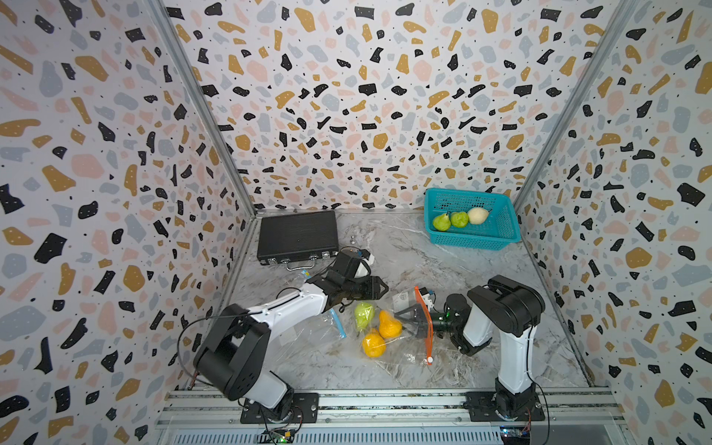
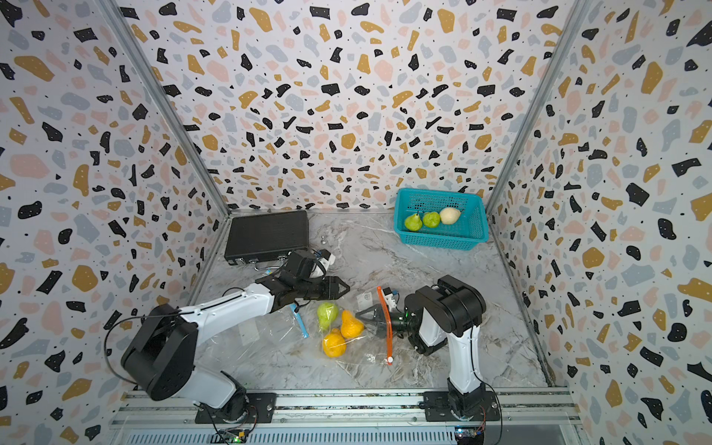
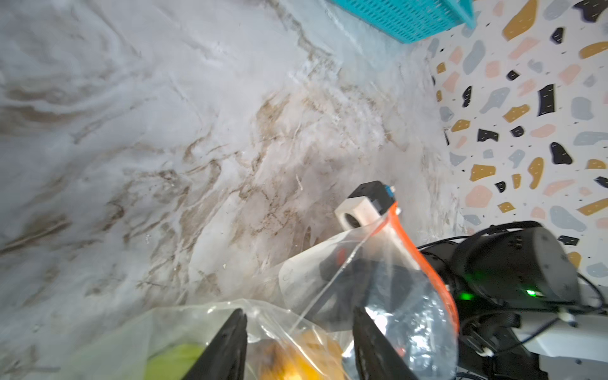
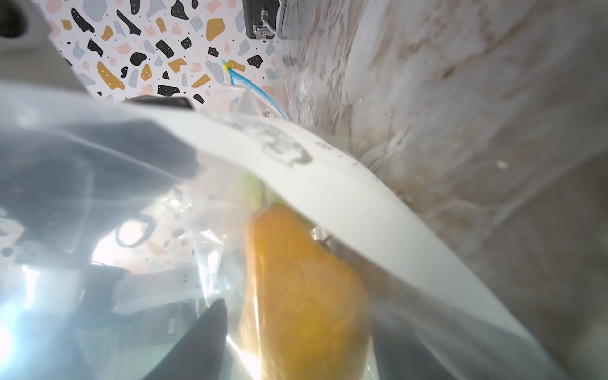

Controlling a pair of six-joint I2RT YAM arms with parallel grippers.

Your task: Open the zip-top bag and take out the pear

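Observation:
A clear bag with an orange zip strip (image 1: 426,326) holds an orange pear (image 1: 389,325), a round orange fruit (image 1: 373,343) and a green pear (image 1: 363,315); the orange pear fills the middle of the right wrist view. My left gripper is open, raised over the bag beside the green pear. My right gripper is open at the bag's mouth, around the orange pear, with plastic film across its view; whether it touches the pear I cannot tell.
A teal basket (image 1: 471,239) with several fruits stands at the back right, a black case (image 1: 296,233) at the back left. A second bag with a blue strip (image 1: 339,326) lies to the left. The back middle of the table is clear.

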